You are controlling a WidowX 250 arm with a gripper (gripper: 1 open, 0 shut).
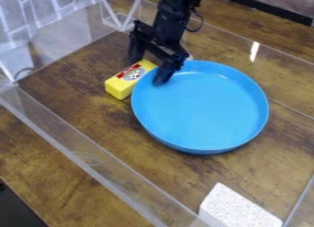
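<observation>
My black gripper (152,60) reaches down from the top of the camera view, open, with its fingers around the upper end of a yellow box (124,82) and over the rim of a blue plate. The yellow box, with a red and white label, lies on the wooden floor against the left edge of the blue plate (203,111). Whether the fingertips touch either one I cannot tell.
Clear plastic walls (92,153) bound the wooden surface (55,180). A white block (237,217) lies at the lower right. Bare wood is free left of the box and at the upper right.
</observation>
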